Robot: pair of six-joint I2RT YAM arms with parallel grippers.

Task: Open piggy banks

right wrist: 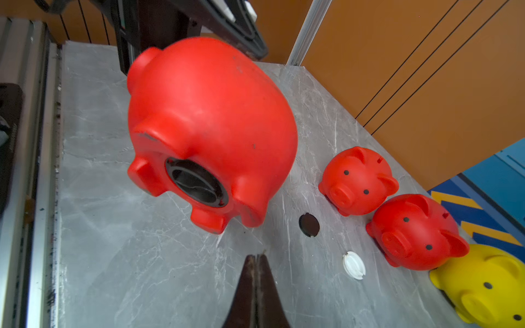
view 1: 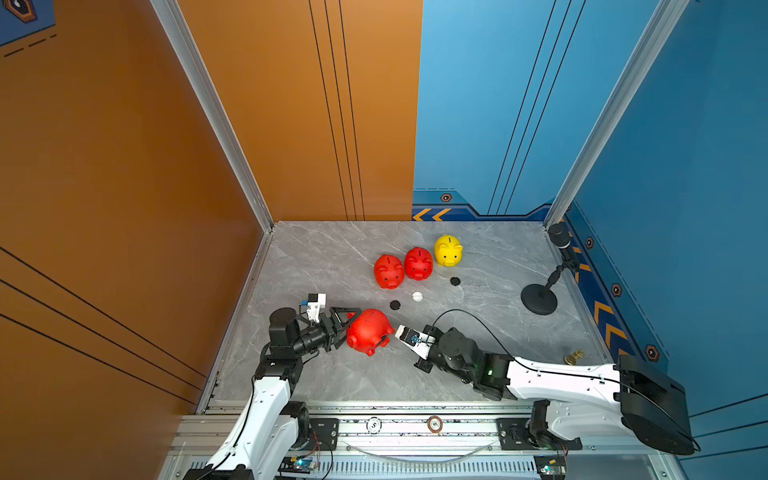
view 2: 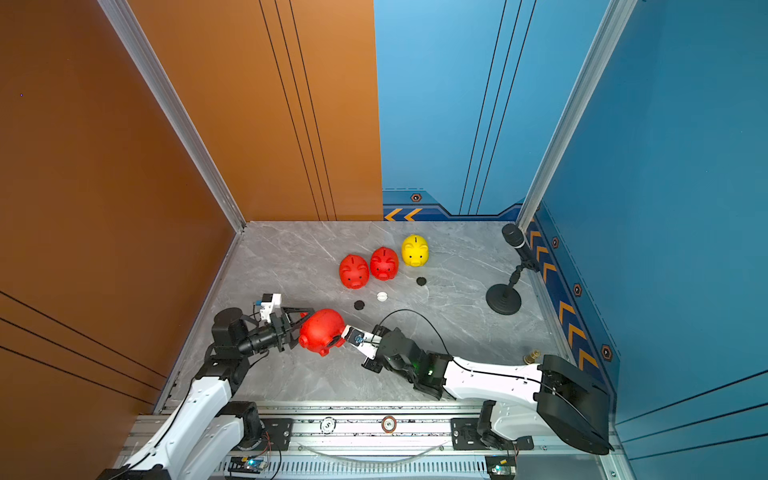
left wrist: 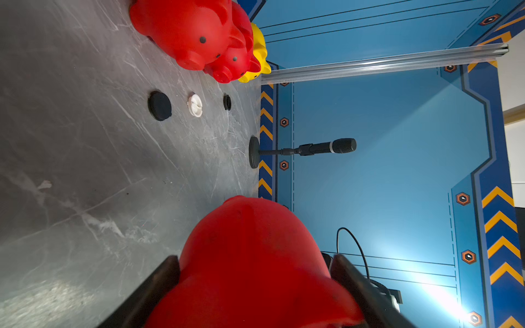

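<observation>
A red piggy bank is held tilted by my left gripper, whose fingers are on it at the top of the right wrist view. Its underside, facing my right gripper, shows a black round fitting; whether that is open is unclear. My right gripper is shut with nothing between its fingertips, apart from the pig. Two more red piggy banks and a yellow one stand behind, with black discs and a white one in front.
A microphone stand is at the right, with a small brass object near the front right. The middle left of the grey table is clear.
</observation>
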